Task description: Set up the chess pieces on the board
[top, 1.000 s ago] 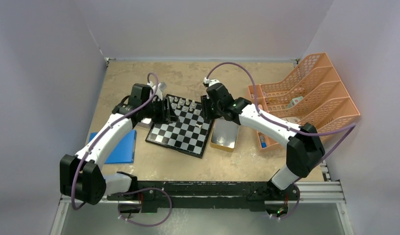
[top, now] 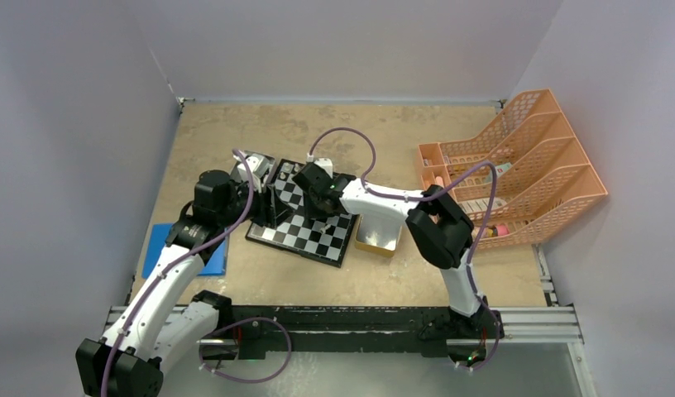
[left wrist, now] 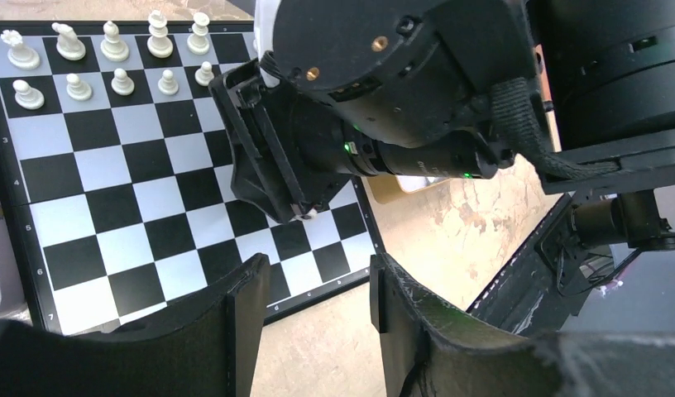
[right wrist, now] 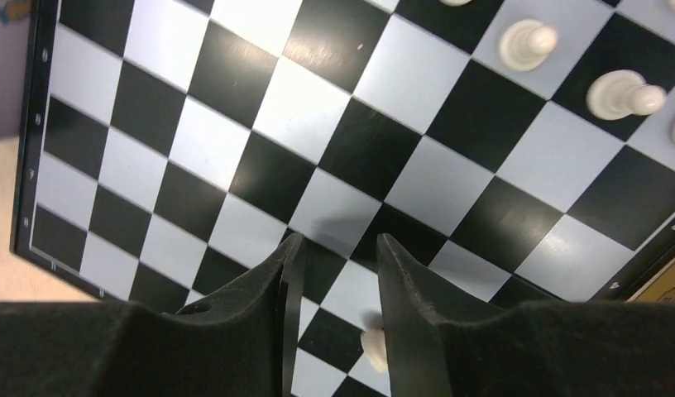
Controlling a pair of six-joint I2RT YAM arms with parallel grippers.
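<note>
The checkered chessboard point(top: 305, 236) lies mid-table. In the left wrist view, white back-row pieces such as the rook point(left wrist: 20, 51) stand along its far edge, with a row of pawns point(left wrist: 122, 82) in front. A single white piece point(right wrist: 374, 349) is down on the squares, partly hidden behind a finger of my right gripper. That gripper is open above the board, nothing between its fingers. My left gripper is open too, empty, over the board's left part in the top view. The right arm covers some far squares there.
A metal tin point(top: 380, 230) is right of the board, and an orange rack point(top: 557, 194) stands farther right. A blue flat object point(top: 156, 248) lies left. Both arms are close together over the board; the table's front right is clear.
My right gripper has moved left and toward the front over the board. The left arm has shifted slightly left. The loose white piece has moved a little toward the front-left.
</note>
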